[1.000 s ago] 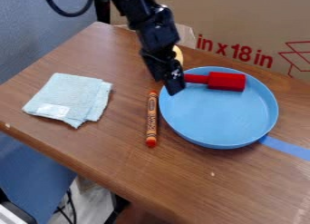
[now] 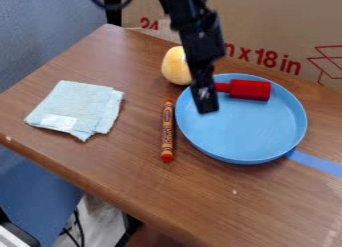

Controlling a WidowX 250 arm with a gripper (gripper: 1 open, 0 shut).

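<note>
My gripper (image 2: 203, 99) hangs over the left part of a blue plate (image 2: 251, 133), pointing down; it is blurred, and I cannot tell whether it is open or shut. A red object (image 2: 249, 89) lies at the back of the plate, just right of the gripper. An orange marker (image 2: 167, 131) lies upright in the picture, left of the plate. A yellow round object (image 2: 175, 67), perhaps a fruit or vegetable, sits behind the plate, beside my arm.
A folded pale blue cloth (image 2: 75, 105) lies on the left of the wooden table (image 2: 107, 186). A cardboard box (image 2: 274, 31) stands at the back. Blue tape runs right of the plate. The front of the table is clear.
My arm and gripper have shifted right over the plate, uncovering more of the yellow object. The things on the table look unmoved.
</note>
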